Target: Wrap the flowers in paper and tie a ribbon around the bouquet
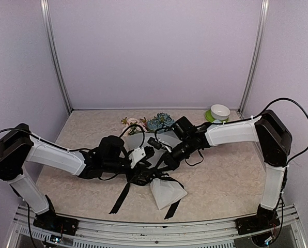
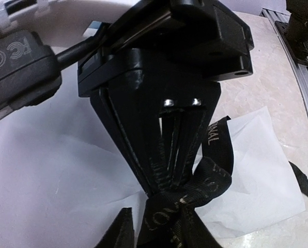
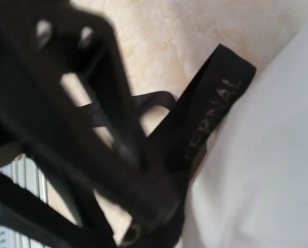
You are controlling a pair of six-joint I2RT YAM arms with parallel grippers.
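Note:
The bouquet lies with pink flowers [image 1: 136,124] and blue flowers [image 1: 160,121] at the back and its white wrap [image 1: 168,193] toward the front. Black lettered ribbon [image 2: 208,181] is looped at the narrow part of the wrap, its tails spread on the table. My right gripper is shut, its tips against the ribbon at the loop. Close by, my left gripper stands part open, with ribbon showing between its fingertips. In the right wrist view, the left gripper's dark fingers [image 3: 118,170] overlap the ribbon [image 3: 211,108]; the right gripper's own tips are hard to make out there.
A white bowl [image 1: 220,111] stands on a green plate [image 1: 209,115] at the back right. Both arms crowd the middle of the table, their grippers almost touching. Bare table lies to the right and at the front left.

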